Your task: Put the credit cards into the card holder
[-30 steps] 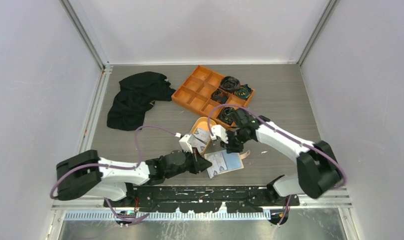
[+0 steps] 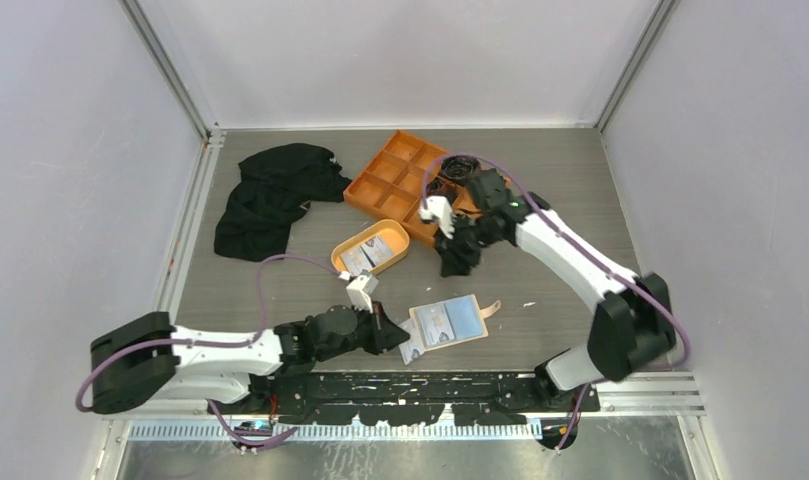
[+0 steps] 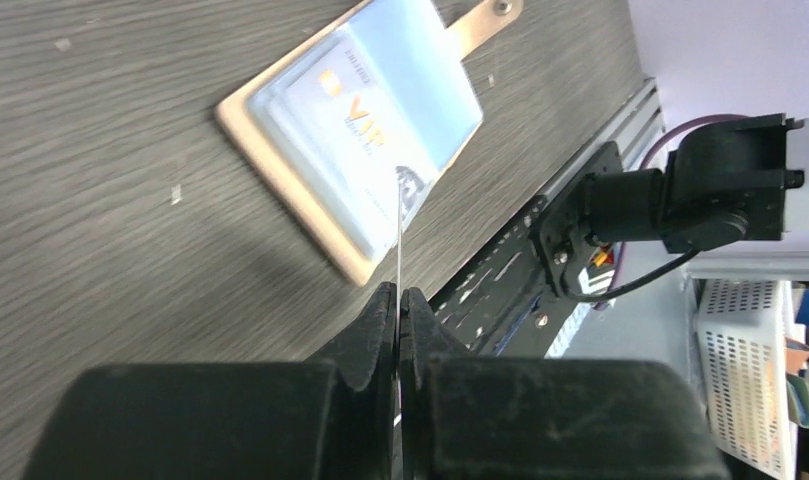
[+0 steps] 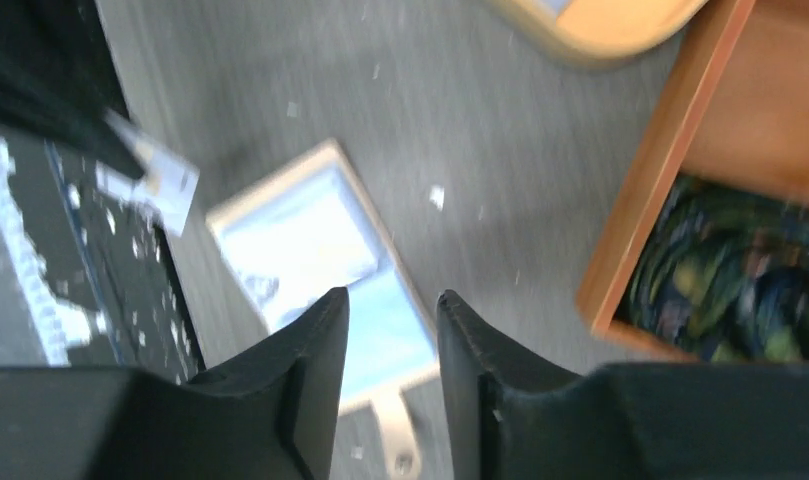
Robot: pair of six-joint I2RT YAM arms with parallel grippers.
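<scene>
The card holder (image 2: 448,322), a tan wallet with blue pocket and strap, lies open on the table; a white card marked VIP (image 3: 345,130) lies in it. My left gripper (image 2: 390,335) is at the holder's left, shut on a thin white card (image 2: 411,344), seen edge-on in the left wrist view and flat in the right wrist view. My right gripper is above the table, up and right of the holder, part open with nothing visible between its fingers; it is blurred. A yellow tray (image 2: 396,236) behind holds more cards (image 2: 368,256).
An orange compartment box (image 2: 385,170) with coiled belts or cables stands at the back middle, close to my right gripper. A black cloth (image 2: 270,200) lies at the back left. The table to the right of the holder is clear.
Since about a second ago, my left gripper has moved left, away from the holder. My right gripper has moved up, toward the back and left, and the yellow tray has shifted over the past second.
</scene>
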